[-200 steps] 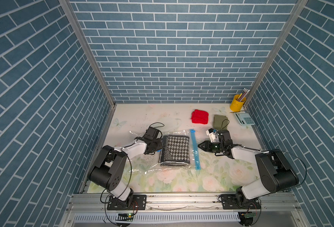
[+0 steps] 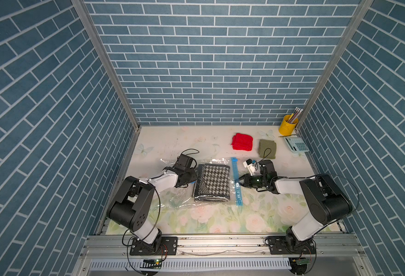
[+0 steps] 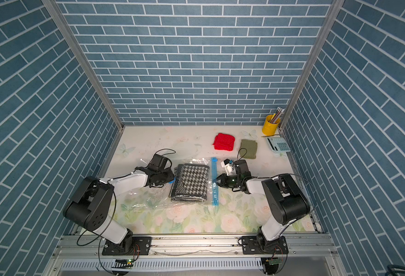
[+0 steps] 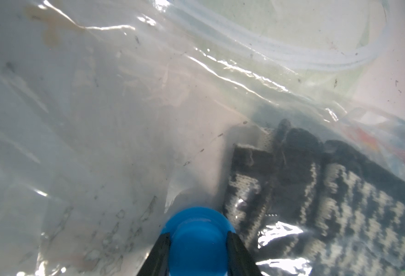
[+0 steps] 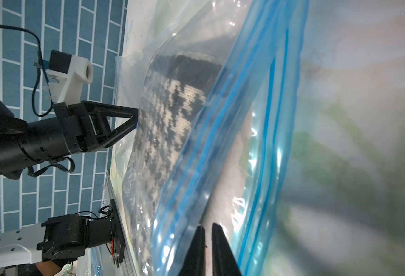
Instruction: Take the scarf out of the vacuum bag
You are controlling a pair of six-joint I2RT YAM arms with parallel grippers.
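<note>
A folded houndstooth scarf lies inside the clear bag on the table. My left gripper is shut on the bag's round blue valve cap, left of the scarf. My right gripper is at the blue zipper strip on the bag's right end, its fingers nearly shut between the two lips of the bag's mouth. In the right wrist view the upper lip of the zipper stands a little apart from the lower one.
Red cloth and olive cloth lie behind the bag. A yellow pen cup and a calculator are at the back right. The back left of the table is clear.
My right gripper has moved left and slightly toward the front, onto the zipper end, which has shifted a little. The left arm stays still.
</note>
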